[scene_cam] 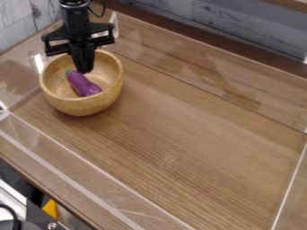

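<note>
A tan wooden bowl [104,100] stands at the left of the table, with a purple elongated object [84,85] lying inside it. My black gripper [79,65] reaches down from the top over the bowl's back part, its tip just above the purple object's upper end. It looks shut, with nothing visible between its fingers.
The wooden table [204,144] is clear to the right and in front of the bowl. A pale wall or edge runs along the top left, and a small yellow item [49,208] shows below the table's left edge.
</note>
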